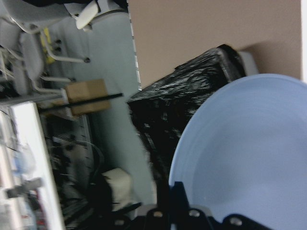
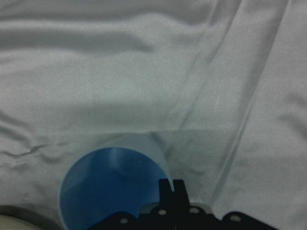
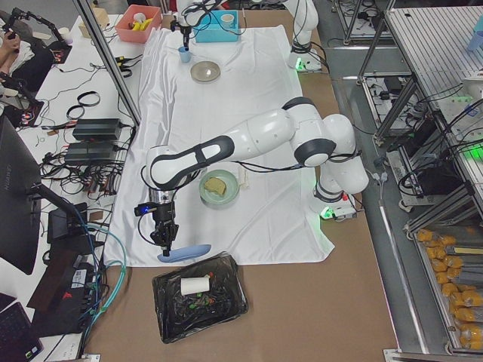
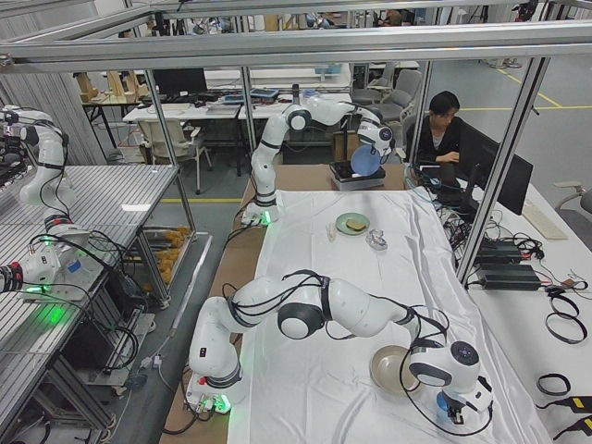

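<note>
My left gripper (image 3: 167, 243) is shut on the rim of a blue plate (image 1: 240, 153), held tilted on edge beside a black bag-lined bin (image 3: 200, 298) with a white cylinder in it. My right gripper is at a blue cup (image 2: 110, 187) on the white cloth at the far end; its fingertips are close together at the cup's rim, and I cannot tell whether they hold it.
A green plate (image 3: 226, 193) with food and a pale item (image 4: 331, 232) lie on the cloth. A beige bowl (image 3: 205, 72) sits near the cup. Red and blue boxes stand at the far end; the cloth's middle is clear.
</note>
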